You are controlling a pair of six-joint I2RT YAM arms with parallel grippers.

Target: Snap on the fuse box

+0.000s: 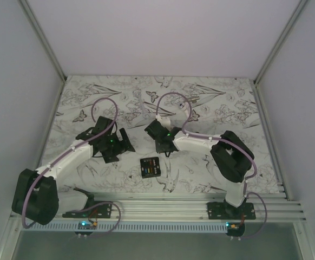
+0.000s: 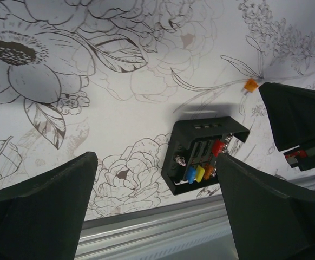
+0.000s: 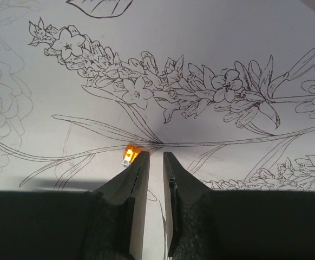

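The black fuse box (image 1: 150,167) lies open on the floral table, with coloured fuses visible inside it (image 2: 181,140). A small orange fuse (image 3: 131,154) lies on the table beside the tip of my right gripper, whose two fingers are close together; what is between them is hard to see. In the left wrist view the same orange piece (image 2: 250,85) shows near the dark body of the right gripper. My left gripper (image 1: 124,142) stands open, up and left of the box, with nothing between its fingers.
The table around the box is mostly clear. A few small items (image 1: 182,105) lie toward the back, near the right arm's cable loop. A metal rail runs along the front edge, and walls stand at the sides.
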